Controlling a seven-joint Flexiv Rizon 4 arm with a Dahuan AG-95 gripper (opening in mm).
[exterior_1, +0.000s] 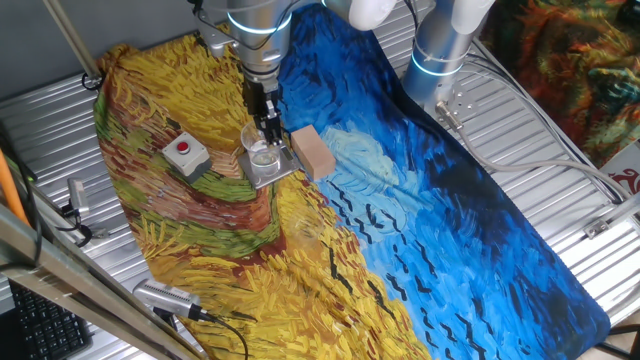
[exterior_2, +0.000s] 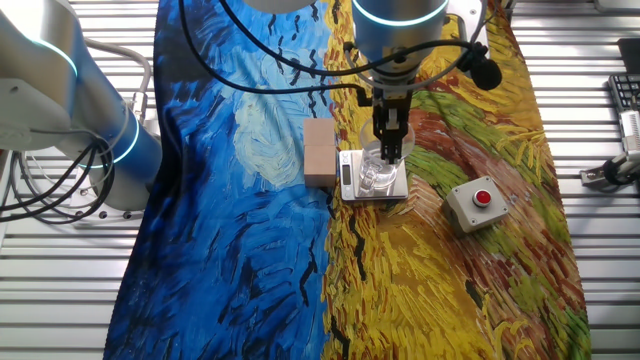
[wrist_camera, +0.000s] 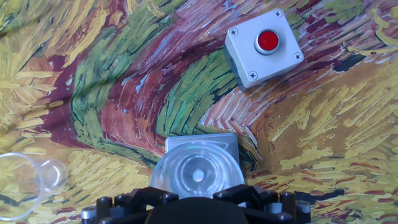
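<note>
A clear cup (wrist_camera: 198, 169) stands on a small silver scale (wrist_camera: 219, 139) in the wrist view. My gripper is at the near side of that cup, its black fingers (wrist_camera: 158, 195) at the bottom edge of the view. From outside, the gripper (exterior_2: 391, 158) points down right at the cup (exterior_2: 377, 177), over the scale (exterior_2: 396, 190). Whether the fingers touch the cup's wall or close on it cannot be told. A second clear vessel, perhaps a stemmed glass (wrist_camera: 53, 175), shows at the left in the wrist view.
A grey box with a red button (wrist_camera: 268, 41) sits apart from the scale. Right beside the scale is a wooden block (exterior_1: 313, 152), close to the gripper. The painted cloth (exterior_1: 330, 270) is mostly bare toward the front in exterior view 1.
</note>
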